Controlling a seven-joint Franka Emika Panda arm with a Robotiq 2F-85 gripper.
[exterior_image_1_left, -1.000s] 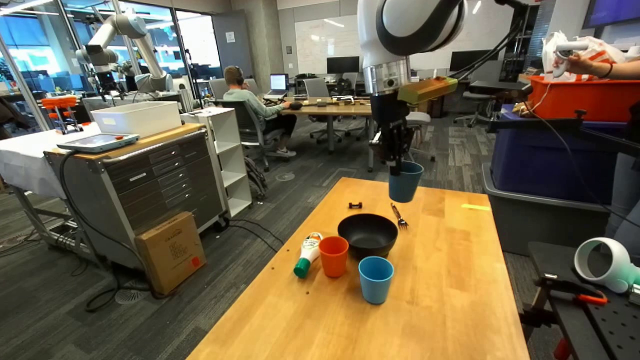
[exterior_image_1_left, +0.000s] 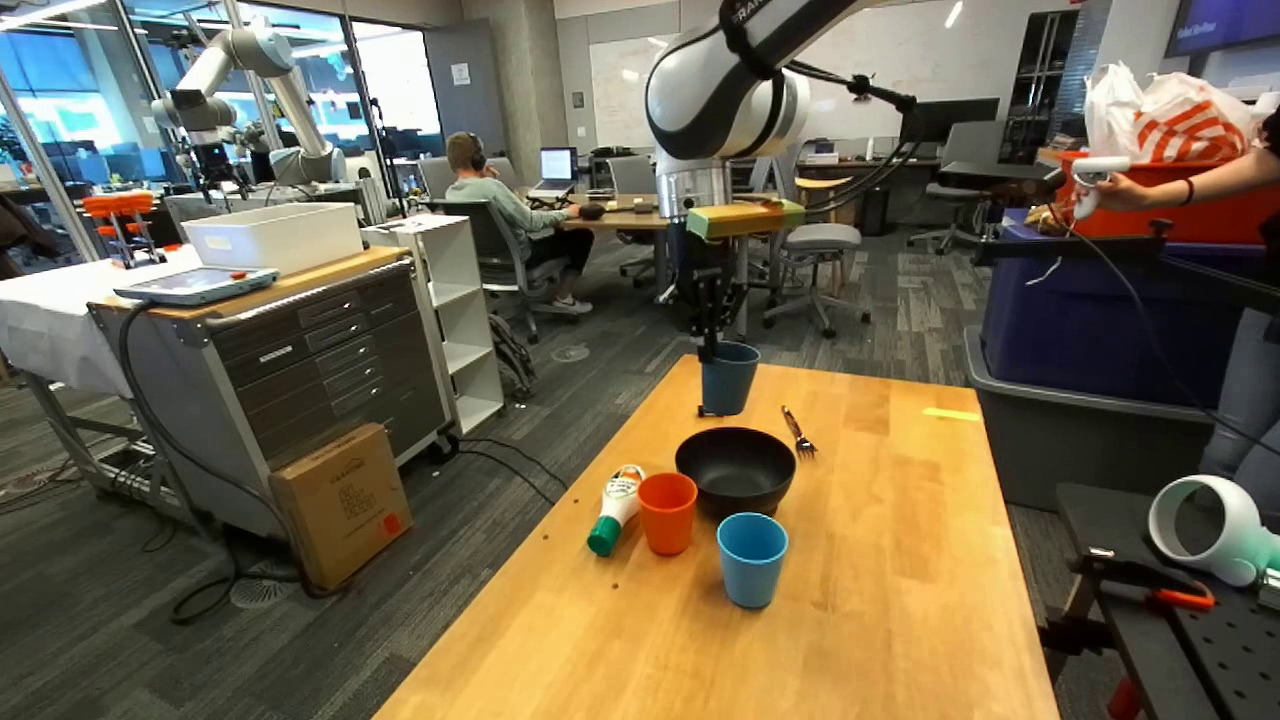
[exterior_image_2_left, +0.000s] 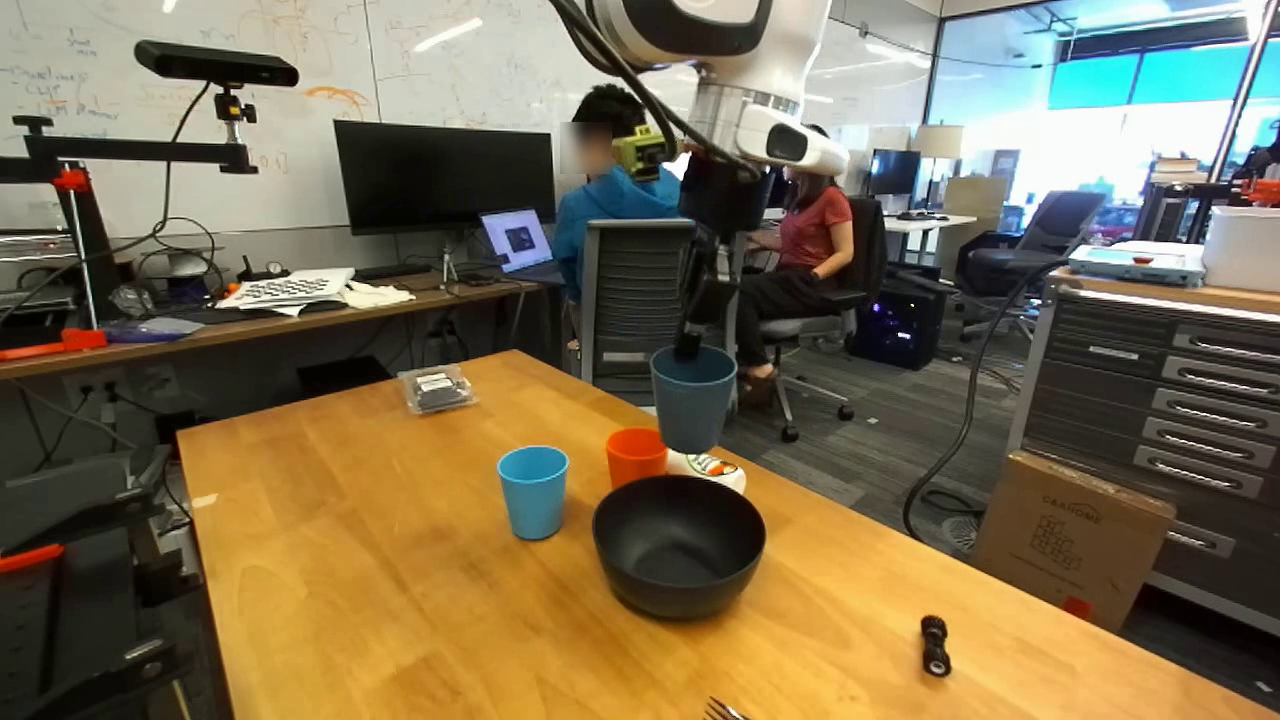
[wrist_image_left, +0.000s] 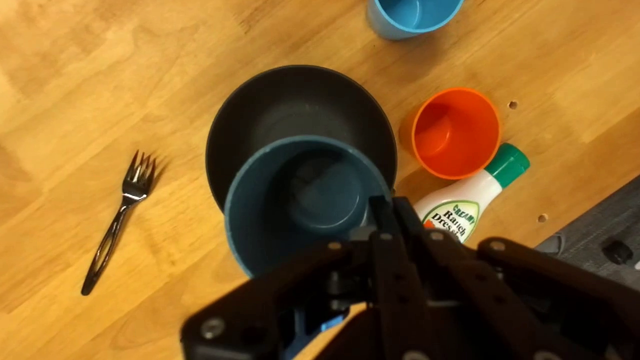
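Note:
My gripper (exterior_image_2_left: 687, 348) is shut on the rim of a dark blue cup (exterior_image_2_left: 693, 402), which hangs upright above the table. In the wrist view the cup (wrist_image_left: 324, 192) looks empty and overlaps the black bowl (wrist_image_left: 300, 96) below it. An orange cup (exterior_image_1_left: 667, 514) stands beside the bowl, and a light blue cup (exterior_image_1_left: 752, 560) stands a little nearer the camera in exterior view 1. Next to the orange cup, a white dressing bottle (exterior_image_1_left: 620, 494) with a green cap lies on its side.
A black fork (wrist_image_left: 123, 207) lies on the wooden table, with a small black dumbbell-shaped object (exterior_image_2_left: 935, 646) near one edge. A clear packet (exterior_image_2_left: 437, 389) rests at another edge. Much of the tabletop (exterior_image_1_left: 876, 600) is bare.
The arm has carried the dark blue cup leftward in exterior view 1, from above the fork side to in front of the small black object, which it now partly hides. Objects on the table have not moved.

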